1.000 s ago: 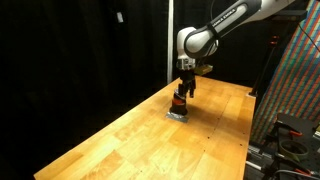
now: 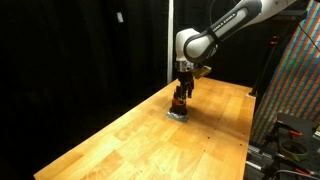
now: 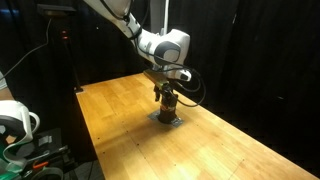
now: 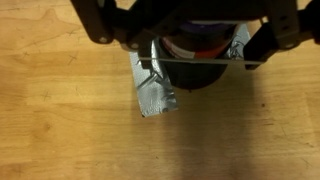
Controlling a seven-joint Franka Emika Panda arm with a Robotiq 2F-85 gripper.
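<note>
A dark round container (image 2: 178,107) stands on the wooden table, with silver tape (image 4: 154,88) stuck around its base. From above, the wrist view shows red on its side and bluish-purple at its top. My gripper points down over the container, its fingers wide apart on either side of the opening. A thin pale strip (image 4: 200,61) crosses the wrist view between the two fingers; what it is, I cannot tell. In exterior view 2 the gripper (image 3: 167,92) is right at the container's top, and any contact is hidden.
Bare wooden table (image 2: 120,140) stretches out to the front and left, free of objects. Black curtains (image 2: 80,70) hang behind it. A dark stand with equipment (image 2: 292,145) is beside the table at the right.
The arm has come down very slightly over the container. The container and its tape stay where they were.
</note>
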